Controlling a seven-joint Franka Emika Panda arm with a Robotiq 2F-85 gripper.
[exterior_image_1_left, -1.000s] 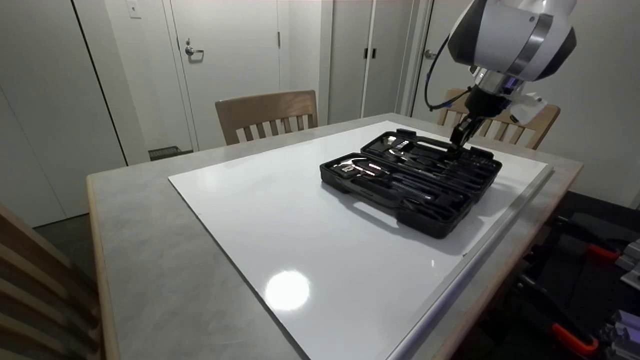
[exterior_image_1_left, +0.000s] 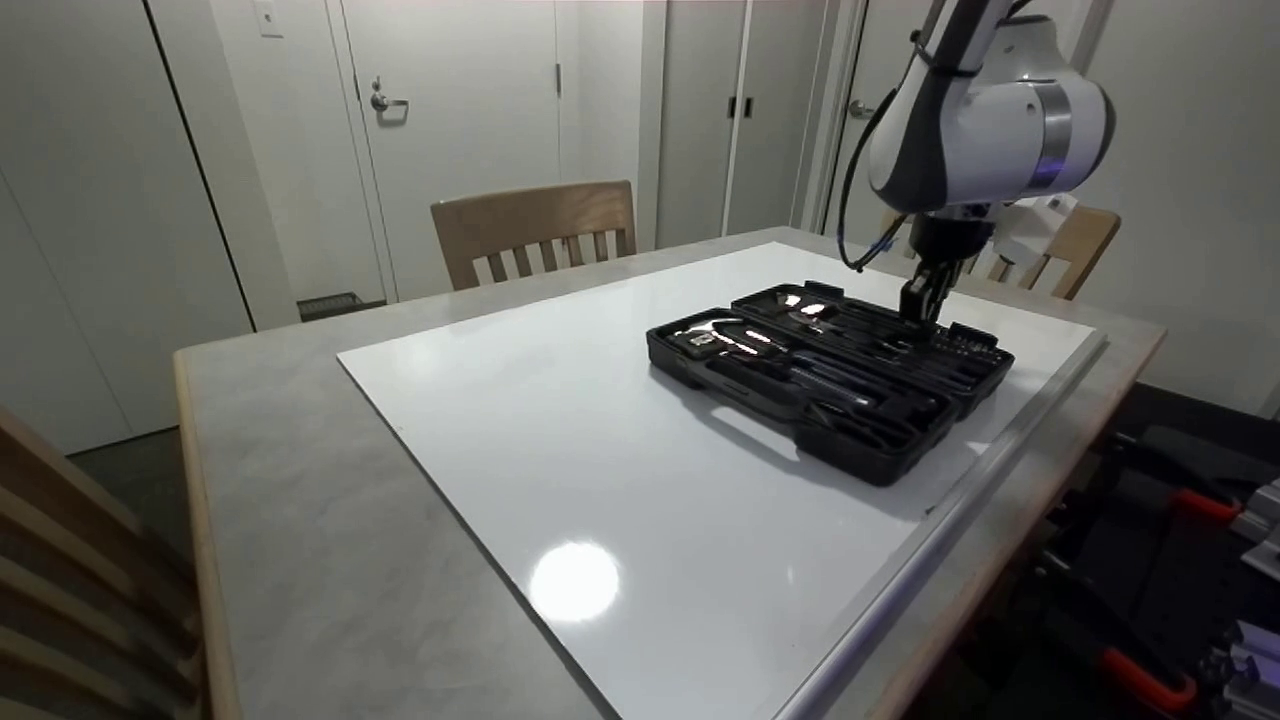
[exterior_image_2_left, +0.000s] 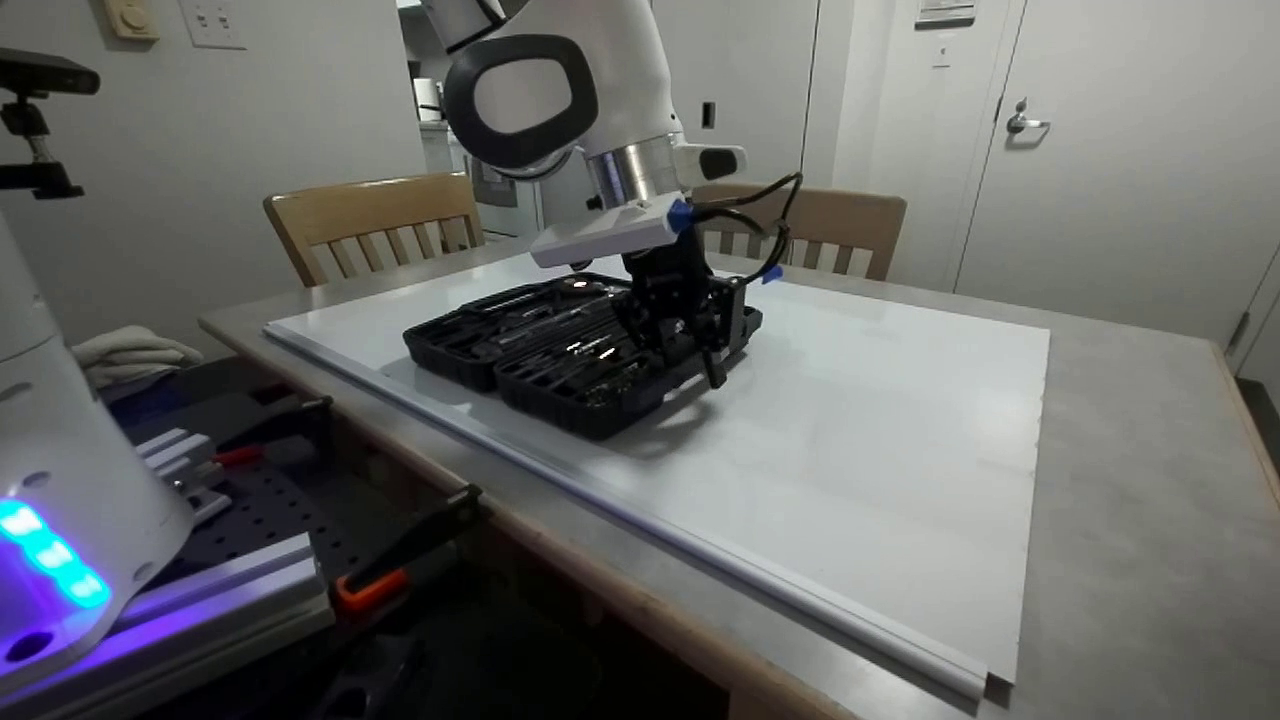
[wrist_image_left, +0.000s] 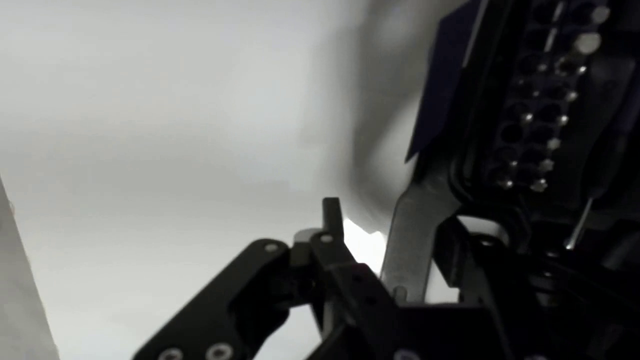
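Observation:
A black tool case (exterior_image_1_left: 864, 454) lies open and flat on the white board, its two halves filled with tools. My gripper (exterior_image_1_left: 921, 310) is at the case's far side in exterior view 1. Its fingers are part open in the wrist view, where the gripper straddles the grey-looking handle strip (wrist_image_left: 414, 243) along the case's edge. One finger (wrist_image_left: 333, 225) is outside the strip over the board, the other on the case side. Contact with the strip cannot be told. In exterior view 2 the gripper (exterior_image_2_left: 693, 358) points down at the case edge, partly hiding it.
The white board (exterior_image_1_left: 528, 420) has wide free room beside the case. A raised rail (exterior_image_2_left: 672, 540) runs along the board's edge on the robot's side. Wooden chairs (exterior_image_1_left: 534, 222) stand around the table. Small bits (wrist_image_left: 540, 114) sit in rows inside the case.
The arm has come lower and the gripper stands more upright at the case's far edge. The case has shifted slightly right and toward the camera in exterior view 1.

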